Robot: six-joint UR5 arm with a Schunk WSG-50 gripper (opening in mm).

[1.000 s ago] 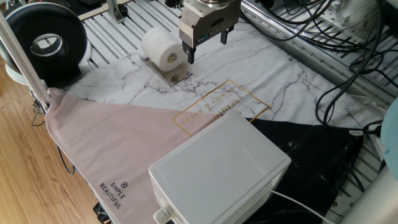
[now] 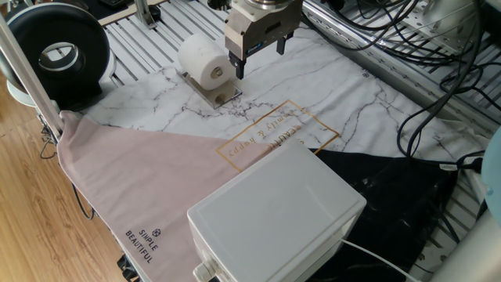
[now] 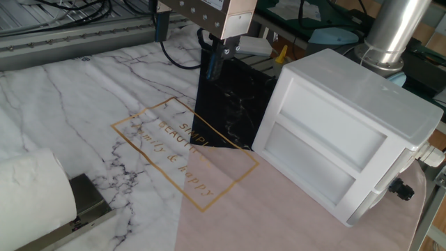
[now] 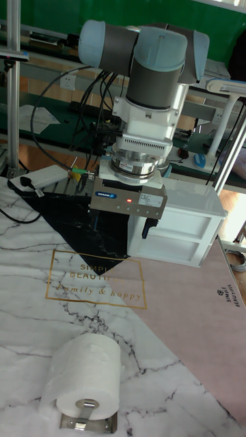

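My gripper (image 2: 261, 59) hangs above the marble-patterned cloth, its two dark fingers spread wide with nothing between them. In exterior view 3 the gripper (image 4: 119, 225) is in front of the white drawer box (image 4: 175, 227), well apart from the paper roll (image 4: 87, 368). That white roll (image 2: 202, 59) lies on its side on a metal holder (image 2: 224, 95) toward the back of the cloth. Exterior view 2 shows part of the roll (image 3: 35, 199) at the left edge, and the drawer box (image 3: 327, 132) at the right with its drawer fronts closed.
The cloth (image 2: 156, 168) has white marble, pink and black areas, and its middle is clear. Black cables (image 2: 446, 98) hang along the right side. A black ring-shaped object (image 2: 86, 59) stands at the back left. A white power strip (image 4: 45, 177) lies beside the cloth's black area.
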